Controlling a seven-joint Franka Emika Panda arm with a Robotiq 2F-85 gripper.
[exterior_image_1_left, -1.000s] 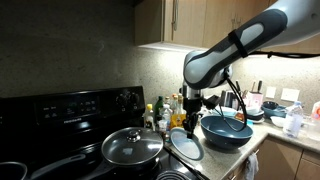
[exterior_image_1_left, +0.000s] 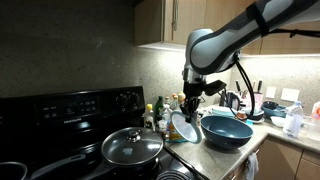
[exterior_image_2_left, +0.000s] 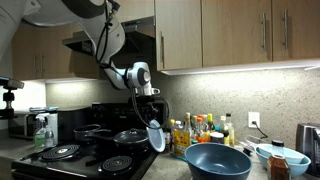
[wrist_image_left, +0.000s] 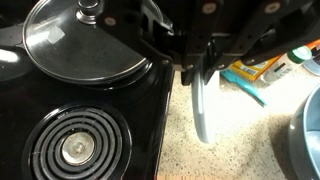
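A pale round plate (exterior_image_1_left: 184, 127) hangs from my gripper (exterior_image_1_left: 190, 110), tilted and held by its upper edge. In exterior view 2 the plate (exterior_image_2_left: 156, 137) is in the air near the stove's right side, below the gripper (exterior_image_2_left: 151, 119). The wrist view shows the plate (wrist_image_left: 203, 112) nearly edge-on, extending from the fingers, which are shut on it. Dark gripper parts hide the exact contact.
A lidded pan (exterior_image_1_left: 132, 148) sits on the black stove, left of the plate. To the right, a large blue bowl (exterior_image_1_left: 228, 132) rests on the counter. Several bottles (exterior_image_2_left: 190, 132) line the back wall. Speckled counter (wrist_image_left: 235, 150) lies bare beside the stove.
My gripper has risen with the plate in it. The plate has come up from low over the counter and hangs more steeply now. Pan and bowl have stayed in place.
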